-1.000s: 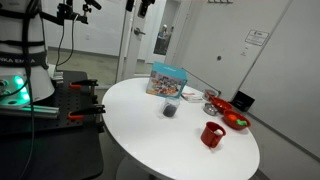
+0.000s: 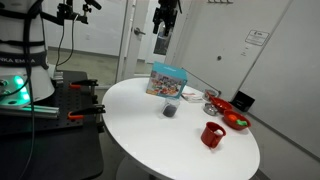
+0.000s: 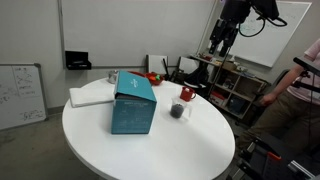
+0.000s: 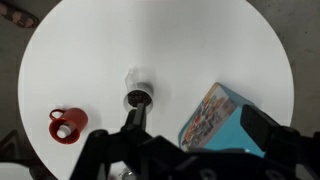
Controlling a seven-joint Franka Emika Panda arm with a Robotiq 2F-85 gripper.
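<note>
High above the white round table (image 2: 150,135), my gripper (image 3: 214,48) hangs in the air, clear of everything on it. Its fingers stand apart in the wrist view, where the gripper has nothing between its fingers. Below are a small clear cup with dark contents (image 4: 138,97), a red mug (image 4: 68,126) and a blue box with a printed side (image 4: 208,117). The box (image 3: 133,112) stands upright, the clear cup (image 3: 178,110) beside it. Something pale shows inside the mug.
A red bowl (image 2: 236,120) with colourful items sits near the table's far edge. In exterior view 2, a white flat object (image 3: 91,96) lies behind the box. The table's near part is bare.
In exterior view 1, my gripper has moved right and slightly down, still high over the table. The cup, mug and box have stayed in place.
</note>
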